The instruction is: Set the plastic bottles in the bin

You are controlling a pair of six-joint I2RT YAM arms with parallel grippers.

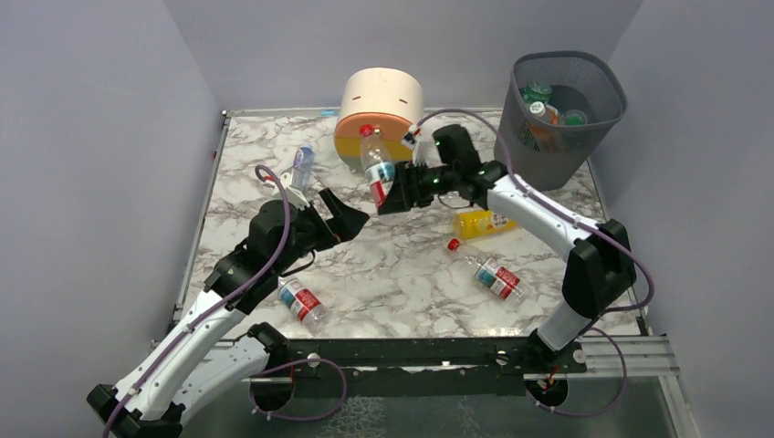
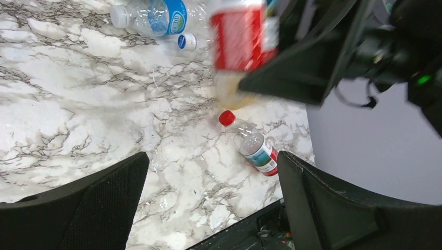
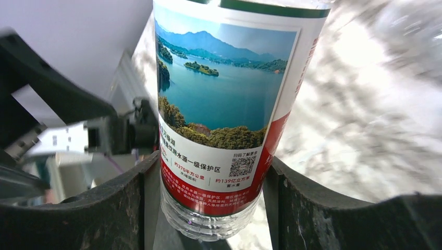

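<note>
My right gripper (image 1: 397,192) holds an upright plastic bottle (image 1: 379,173) with a red cap, raised above the table's middle; in the right wrist view its scenic label (image 3: 224,94) fills the space between the fingers. My left gripper (image 1: 342,214) is open and empty, left of it. Other bottles lie on the table: a red-capped one (image 1: 493,278) at right, one (image 1: 301,301) at front left, a yellow one (image 1: 479,222), a clear one (image 1: 301,164) at back left. The grey bin (image 1: 548,160) at back right holds several bottles and cans.
A drawer box (image 1: 379,96) stands at the back. In the left wrist view, clear bottles (image 2: 151,18) lie near the top. The marble table (image 1: 246,228) has free room at left and centre front. Walls enclose the sides and back.
</note>
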